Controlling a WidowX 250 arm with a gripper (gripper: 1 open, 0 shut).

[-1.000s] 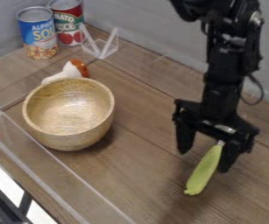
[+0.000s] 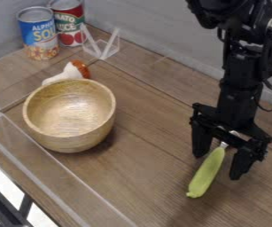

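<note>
My black gripper is low over the wooden table at the right, its open fingers on either side of the upper end of a long pale green object with a white tip, which lies on the table pointing toward the front. Whether the fingers touch it I cannot tell.
A wooden bowl sits at the left. Behind it lies a white object with an orange-red end. Two cans, a blue one and a red one, stand at the back left by the wall. The middle of the table is clear.
The arm has shifted slightly right and the gripper has come round over the green object's upper end. The other objects have not moved.
</note>
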